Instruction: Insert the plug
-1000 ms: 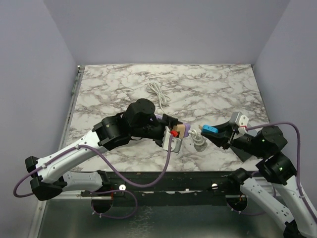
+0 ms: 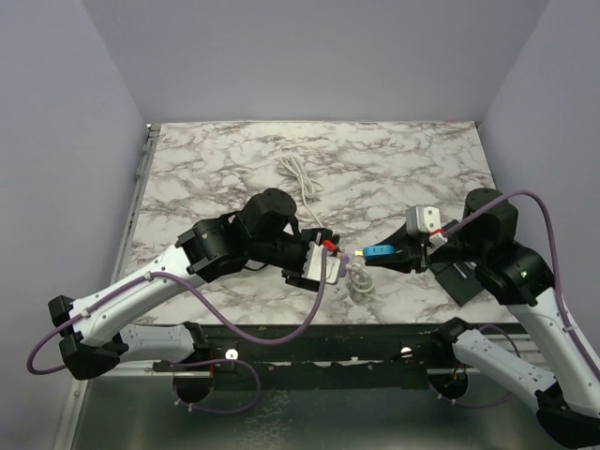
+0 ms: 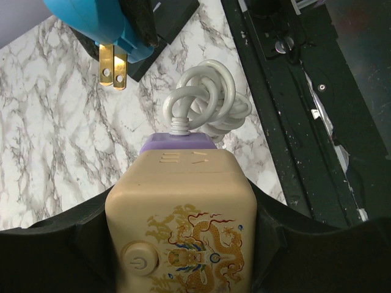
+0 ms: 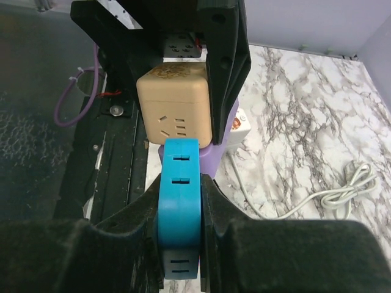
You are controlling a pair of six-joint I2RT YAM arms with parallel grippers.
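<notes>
A cream and purple power socket point(image 3: 183, 207) with a dragon picture fills the lower left wrist view, and my left gripper point(image 2: 328, 262) is shut on it. Slots show on its end face in the right wrist view. My right gripper is shut on a blue plug point(image 4: 180, 207). Two flat brass prongs point(image 3: 113, 67) stick out of the plug in the left wrist view. They are apart from the socket, with a gap of bare table visible between. From above, the blue plug point(image 2: 379, 250) is just right of the socket's purple end, prongs pointing left.
A coiled white cable point(image 2: 361, 284) hangs from the socket's purple end above the marble table. Another white cable point(image 2: 298, 173) runs toward the back. Under the right arm is a dark flat object point(image 2: 459, 281). The table's back half is mostly clear.
My right gripper has moved left with the plug, bringing it nearer the socket and turning it more level. The left arm and socket have shifted only slightly.
</notes>
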